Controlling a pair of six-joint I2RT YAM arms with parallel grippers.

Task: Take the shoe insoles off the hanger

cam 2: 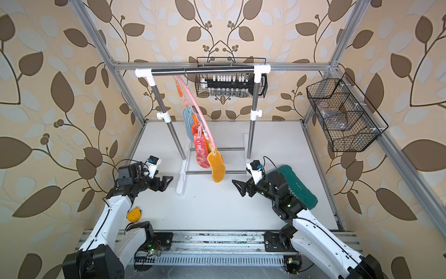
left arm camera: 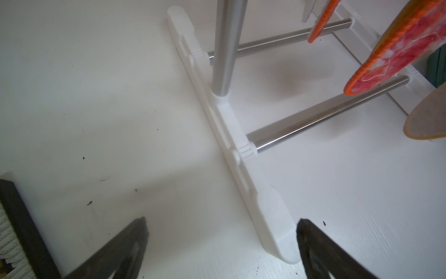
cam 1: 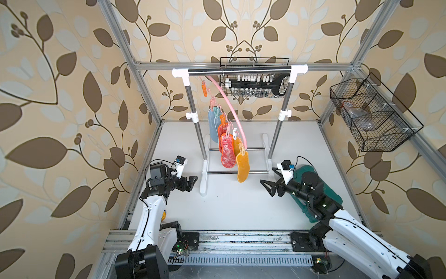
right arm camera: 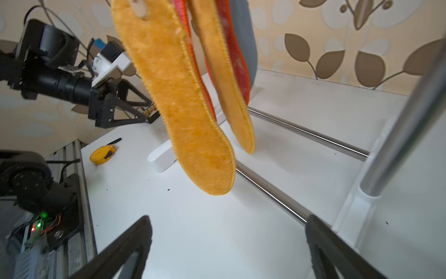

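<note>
Insoles hang from a pink hanger (cam 1: 226, 99) on the rack's top bar: blue (cam 1: 212, 123), red (cam 1: 227, 151) and yellow ones, the nearest yellow insole (cam 1: 242, 166) lowest. My left gripper (cam 1: 191, 183) stands open, empty, left of the rack near its foot. My right gripper (cam 1: 268, 186) is open and empty, right of the yellow insole and a little below it. In the right wrist view that yellow insole (right arm camera: 190, 125) hangs in front of and above the fingertips, with another yellow insole behind it.
The rack's posts (cam 2: 253, 130) and feet flank the insoles. A teal case (cam 2: 297, 186) lies at the right, under my right arm. A yellow tape measure (cam 2: 133, 214) lies at the front left. Wire baskets hang on the back and right walls. The front middle is clear.
</note>
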